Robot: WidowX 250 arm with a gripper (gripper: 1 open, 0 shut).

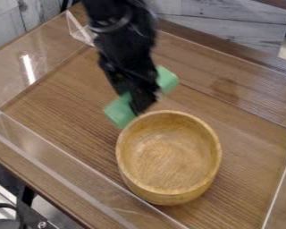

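Note:
My dark gripper (143, 95), blurred by motion, hangs just above and behind a round wooden bowl (168, 164). It is shut on a green object (119, 112), which shows on both sides of the fingers, its lower end close to the bowl's back-left rim. The bowl appears empty.
The wooden table (56, 107) is clear to the left and right of the bowl. A grey marbled wall (239, 22) runs along the back. A clear plastic edge lies along the front left, with a dark cable at the lower left corner.

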